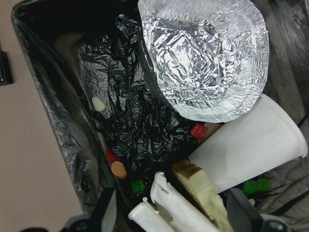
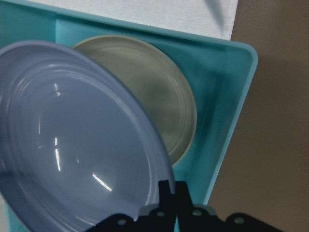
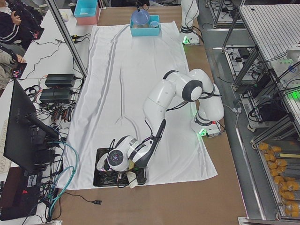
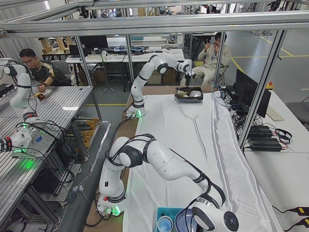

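A black-lined bin point(image 3: 101, 180) holds a foil dish point(image 1: 203, 58), a white paper cup point(image 1: 244, 140), a yellow block point(image 1: 195, 188), white paper rolls point(image 1: 176, 203) and small bits. My left gripper is low over the rolls and block, fingers apart at the frame's bottom. At the other end, a teal tub point(image 2: 227, 96) holds a grey plate point(image 2: 164, 101); my right gripper is shut on the rim of a blue plate point(image 2: 72, 135) above it.
A white cloth point(image 3: 126, 79) covers the middle, mostly clear. A monitor point(image 3: 23, 131) and cables stand along one side, with metal frame posts.
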